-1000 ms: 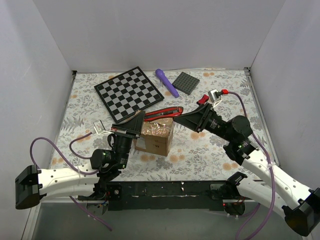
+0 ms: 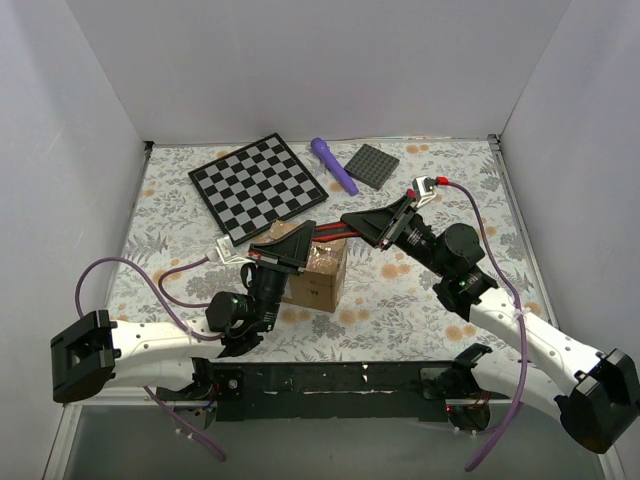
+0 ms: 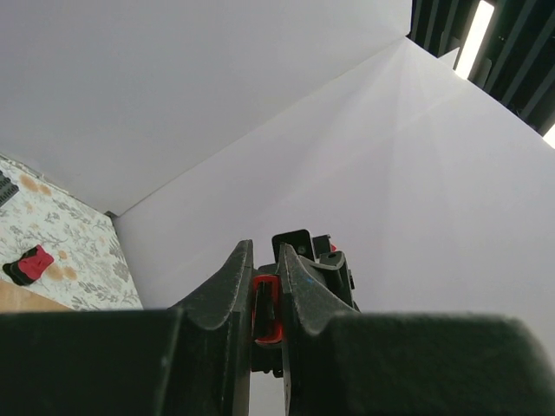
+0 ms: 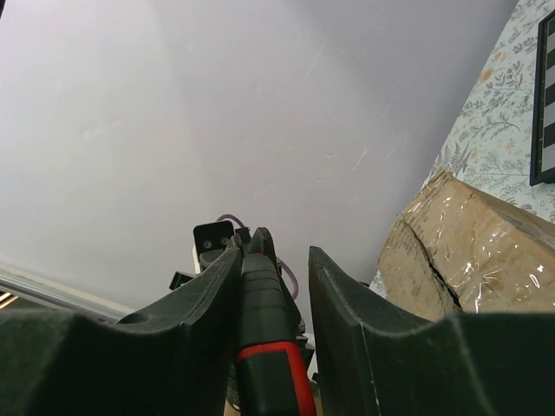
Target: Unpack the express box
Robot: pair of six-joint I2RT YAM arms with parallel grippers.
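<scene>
A red and black box cutter (image 2: 333, 232) spans the gap between my two grippers, above the taped cardboard box (image 2: 318, 290). My left gripper is shut on one end of the cutter, whose red casing (image 3: 277, 334) shows between its fingers. At the other end, my right gripper is part open around the cutter (image 4: 273, 368). In the right wrist view the cutter lies by the left finger, and a gap separates it from the right finger (image 4: 334, 303). The box (image 4: 468, 251) looks closed, with a dark seam along its top.
Behind the box lie a chessboard (image 2: 258, 187), a purple microphone (image 2: 333, 166) and a dark grey grid pad (image 2: 371, 166). A small red and black object (image 3: 30, 264) rests on the floral mat, partly hidden behind the right arm from above. The mat's right side is mostly clear.
The left gripper has carried the cutter rightward. The right gripper has shifted slightly left and up, so that its fingers now reach around the cutter's free end. The box has stayed put.
</scene>
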